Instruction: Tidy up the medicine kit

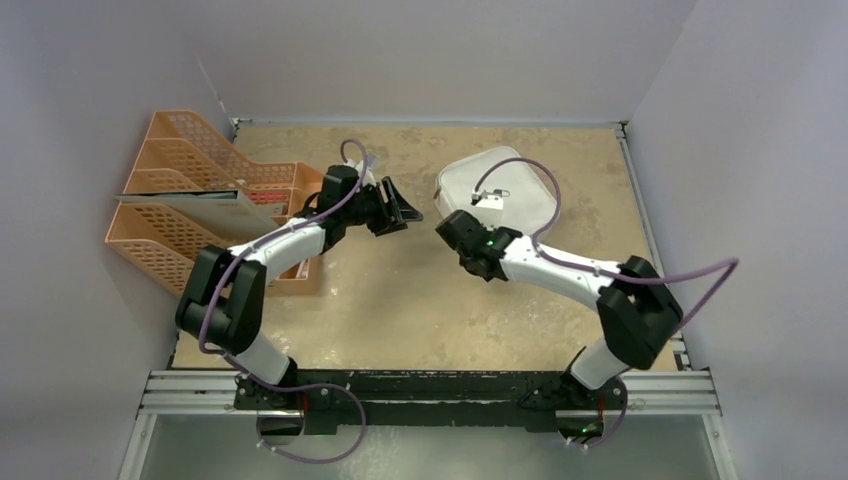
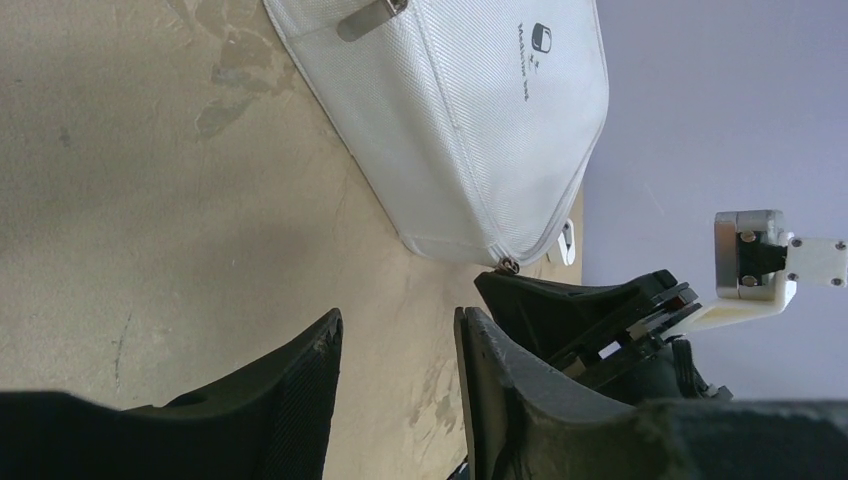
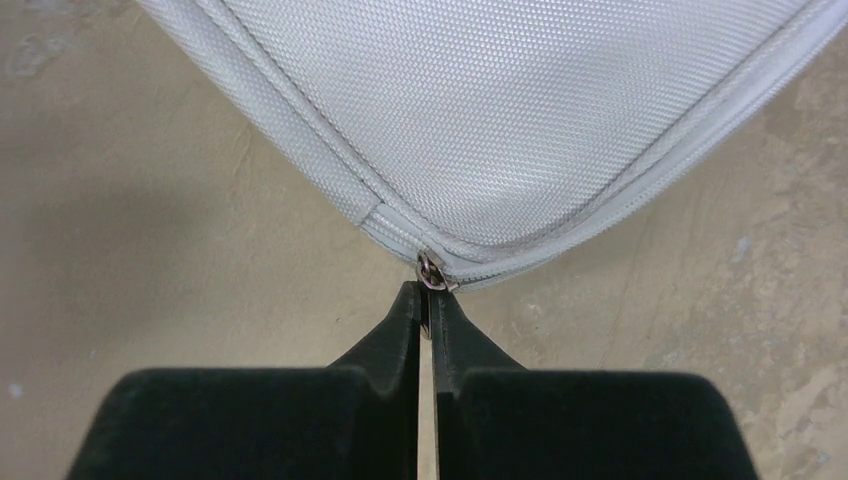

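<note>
The white fabric medicine bag (image 1: 500, 165) lies on the table right of centre, its lid flat over it. At one corner of its zipper, a small metal zipper pull (image 3: 431, 270) sits at the tips of my right gripper, which is shut with the thin tab between its fingers. Another metal pull (image 2: 372, 18) shows near a different corner of the bag. My left gripper is apart from the bag, on its left side, with its fingers spread and only bare table showing between them.
An orange compartment basket (image 1: 210, 170) stands at the left, with a flat folder-like sheet (image 1: 205, 210) and small items in it. Bare table (image 1: 390, 310) stretches between the arms and towards the front.
</note>
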